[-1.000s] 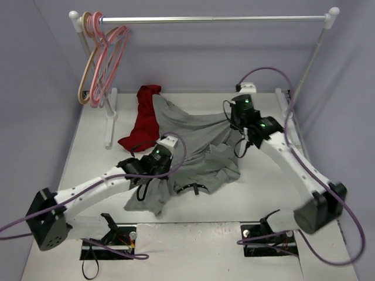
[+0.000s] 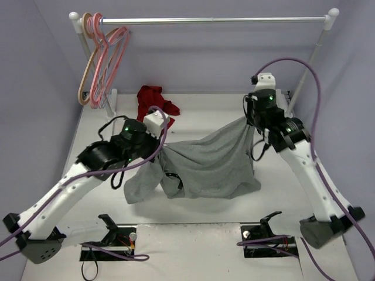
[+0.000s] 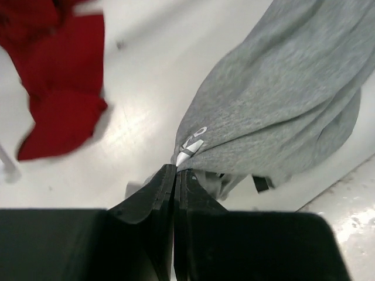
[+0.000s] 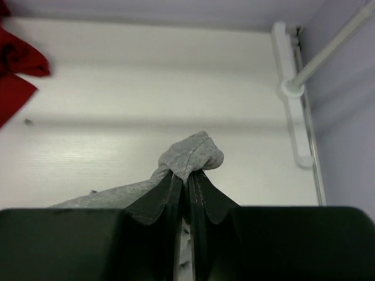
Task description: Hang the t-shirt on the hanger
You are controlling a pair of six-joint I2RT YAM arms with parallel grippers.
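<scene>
The grey t-shirt [image 2: 208, 167] is stretched between my grippers above the white table, its lower part draped low, with a small black strip showing at its left. My left gripper is shut on a bunched edge of it at the left. My right gripper holds a gathered fold at the shirt's right corner, the fabric bulging over its fingertips. Pink and tan hangers [image 2: 104, 58] hang at the left end of the rail [image 2: 211, 20] at the back.
A red cloth [image 2: 151, 102] lies at the back left of the table. The rail's stand feet [image 4: 293, 117] stand at the sides. The middle and right of the rail are empty.
</scene>
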